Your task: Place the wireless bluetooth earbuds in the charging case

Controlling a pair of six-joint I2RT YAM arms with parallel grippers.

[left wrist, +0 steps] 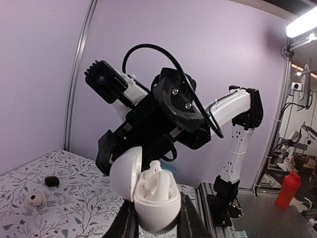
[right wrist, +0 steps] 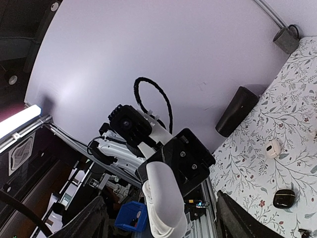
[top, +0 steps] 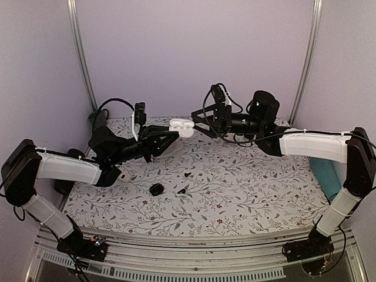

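Observation:
My left gripper (top: 170, 136) is shut on the white charging case (top: 181, 127), held up above the table. In the left wrist view the case (left wrist: 156, 203) has its lid raised, with a white earbud shape (left wrist: 160, 186) inside it. My right gripper (top: 198, 123) is just right of the case; in the right wrist view its fingers stand apart at the bottom corners, the case (right wrist: 166, 193) ahead between them. Whether it touches the case I cannot tell.
A small black object (top: 156, 188) and small dark pieces (top: 181, 191) lie on the floral table (top: 252, 205). A small white item lies at the left. The front and right of the table are mostly clear.

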